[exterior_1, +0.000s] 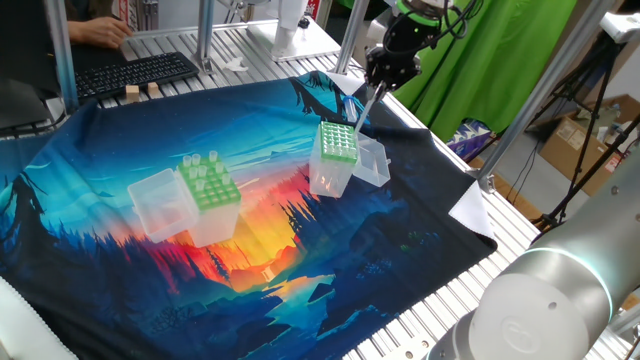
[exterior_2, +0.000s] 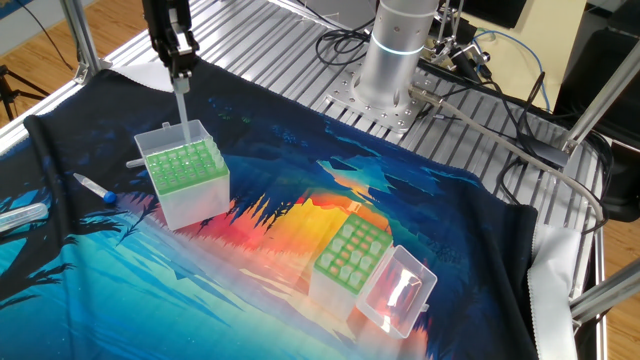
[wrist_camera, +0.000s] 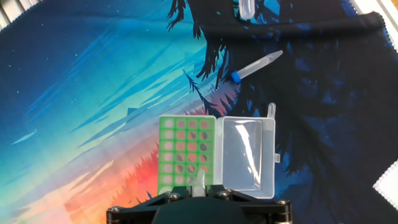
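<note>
My gripper (exterior_2: 181, 80) is shut on a long clear pipette tip (exterior_2: 183, 112) that points down. In exterior view 2 the tip's lower end appears over the back of a frosted box (exterior_2: 196, 207) with a green grid top (exterior_2: 187, 167); its height above the grid is hard to judge. In the wrist view the held tip (wrist_camera: 200, 180) shows near the grid's lower right, beside the open clear lid (wrist_camera: 247, 155). A second frosted box (exterior_1: 216, 224), also with a green grid, has several clear tips (exterior_1: 201, 172) standing in it.
A blue-capped tube (wrist_camera: 258, 66) lies on the printed cloth, with another clear tube (wrist_camera: 247, 9) beyond it. A small clear piece (wrist_camera: 272, 111) lies beside the near lid. The second box's open lid (exterior_1: 163, 204) lies beside it. Cloth between the boxes is clear.
</note>
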